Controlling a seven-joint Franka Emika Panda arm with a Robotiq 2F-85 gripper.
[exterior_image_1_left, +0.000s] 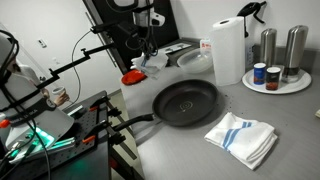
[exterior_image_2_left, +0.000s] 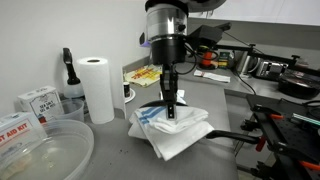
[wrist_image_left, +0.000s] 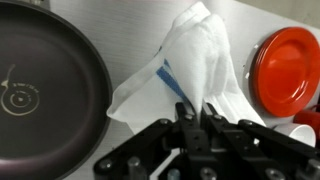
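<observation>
A white cloth with a blue stripe (exterior_image_2_left: 166, 134) hangs from my gripper, which is shut on a bunched part of it. In exterior view 1 this cloth (exterior_image_1_left: 154, 64) is raised beyond the black frying pan (exterior_image_1_left: 185, 102), to its left. The wrist view shows the cloth draped between the pan (wrist_image_left: 48, 95) on the left and red plates (wrist_image_left: 286, 68) on the right. The dark inside of the pan shows, with no cloth in it. A second folded white cloth with blue stripes (exterior_image_1_left: 241, 138) lies flat on the table, right of the pan.
A clear bowl (exterior_image_1_left: 196, 63) and a paper towel roll (exterior_image_1_left: 229, 48) stand behind the pan. A round tray (exterior_image_1_left: 292, 86) at the back right carries shakers and small jars. The pan's handle (exterior_image_1_left: 132, 123) points left. Free table lies at the front.
</observation>
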